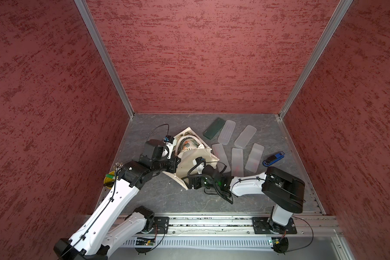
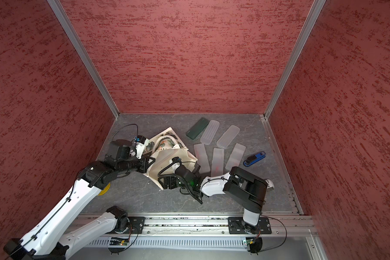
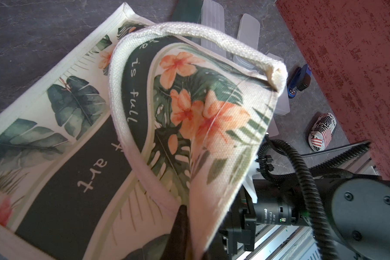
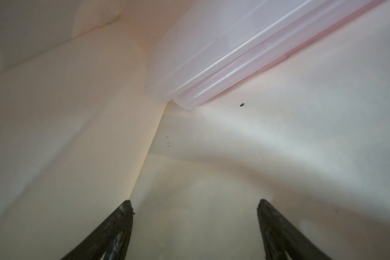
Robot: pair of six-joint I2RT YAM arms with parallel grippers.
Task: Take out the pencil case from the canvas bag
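Observation:
The floral canvas bag (image 1: 189, 142) lies on its side, mouth toward the front. My left gripper is shut on the bag's edge, holding it up beside the handle. My right gripper is inside the bag with fingers apart and nothing between them. Ahead of it, in the right wrist view, a translucent pinkish plastic pencil case (image 4: 233, 43) lies in the upper part, against the bag's cream lining. The top views do not show the case inside the bag.
Several translucent cases (image 1: 244, 136) and a dark green case (image 1: 214, 128) lie at the back right, with a blue-and-black object (image 1: 273, 159) farther right. A patterned shoe-like object (image 3: 321, 132) lies near the right wall. A yellow object lies on the floor at front left, partly hidden by my left arm.

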